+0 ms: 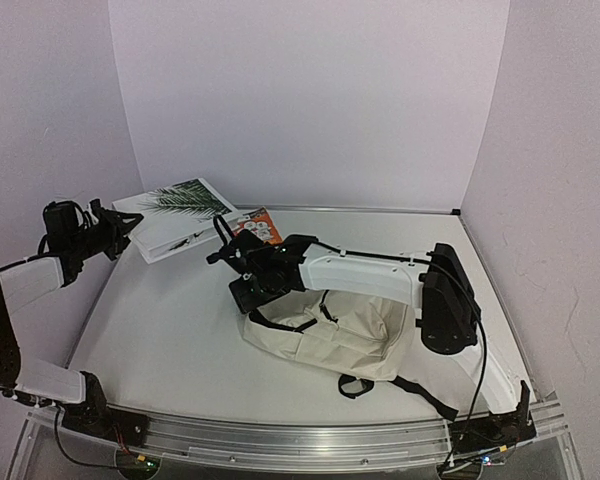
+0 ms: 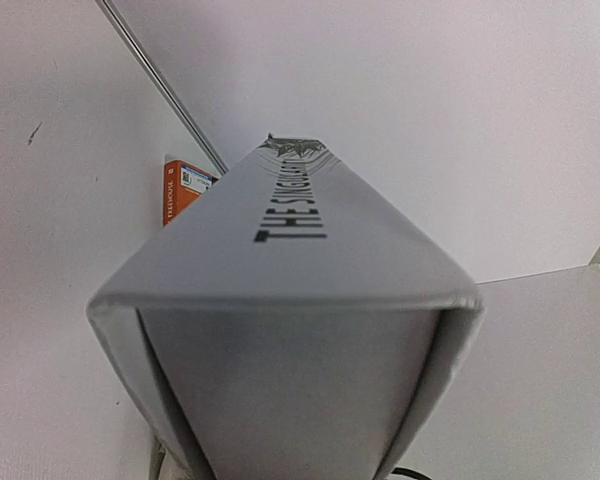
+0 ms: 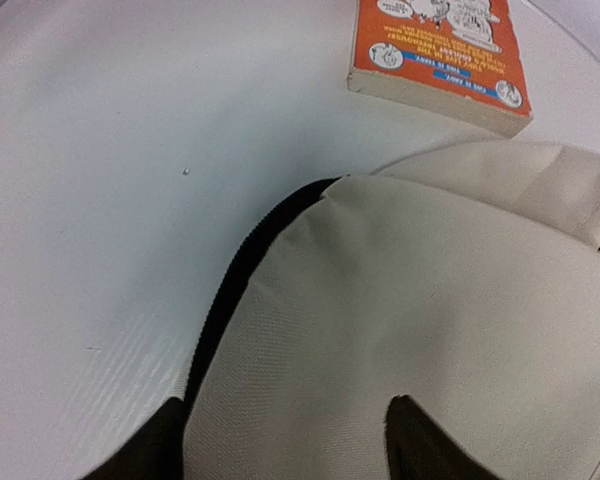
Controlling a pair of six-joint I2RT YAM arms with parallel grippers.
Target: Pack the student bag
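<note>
My left gripper (image 1: 125, 222) is shut on a white book with a palm-leaf cover (image 1: 185, 200), held up at the back left; its spine (image 2: 295, 230) fills the left wrist view. An orange book (image 3: 437, 60) lies on the table behind the cream backpack (image 1: 330, 340), which rests on its side with straps spread. My right gripper (image 1: 240, 295) is over the bag's left edge, its fingertips part open either side of the cream fabric and dark zip edge (image 3: 245, 260) in the right wrist view; whether they touch it is unclear.
The table's front left part (image 1: 160, 330) is clear. Walls close in at the back and both sides, and a metal rail (image 1: 280, 430) runs along the front edge.
</note>
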